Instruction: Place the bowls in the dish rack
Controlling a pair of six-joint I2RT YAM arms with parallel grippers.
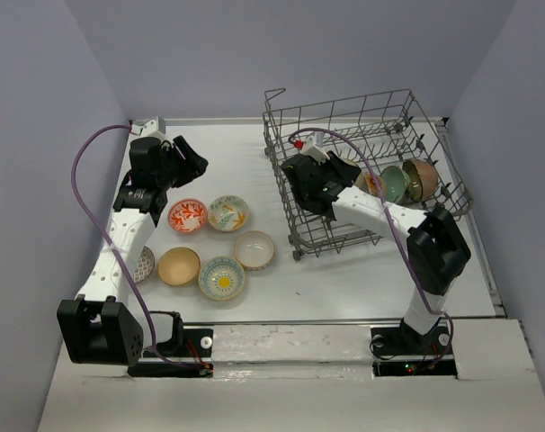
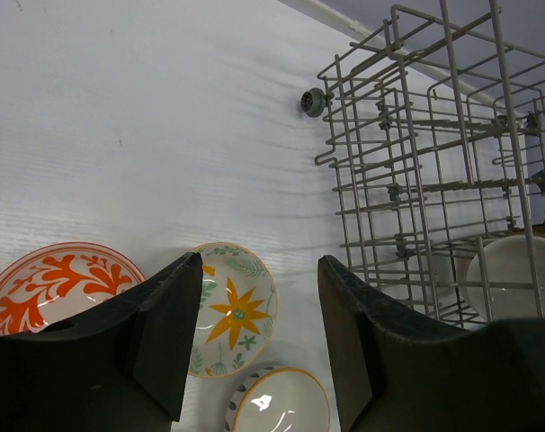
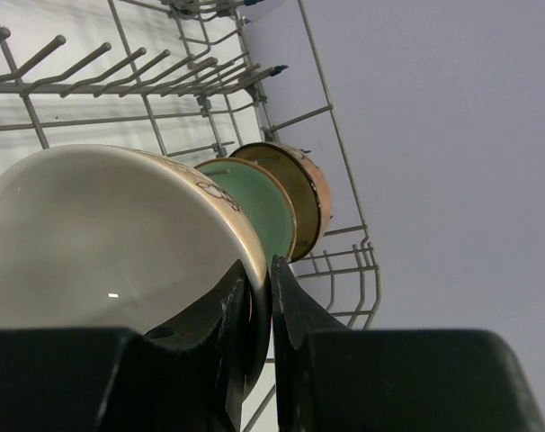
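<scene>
My right gripper is shut on the rim of a white bowl (image 3: 102,243) with a patterned band, held inside the wire dish rack (image 1: 335,236). In the rack's right part stand a green bowl (image 3: 254,198) and a brown bowl (image 3: 308,180). My left gripper hangs open over the surface, left of the rack. Below it lie a red-patterned bowl (image 1: 187,216), a flowered bowl (image 1: 227,213), a white bowl (image 1: 254,250), a yellow-centred bowl (image 1: 222,279), a tan bowl (image 1: 178,266) and a grey-patterned bowl (image 1: 145,264), partly hidden by the left arm.
Grey walls (image 1: 48,180) border the white surface at the sides and back. Free room (image 1: 209,153) shows behind the loose bowls, left of the rack, and in front of the rack. The purple hose of each arm arches over it.
</scene>
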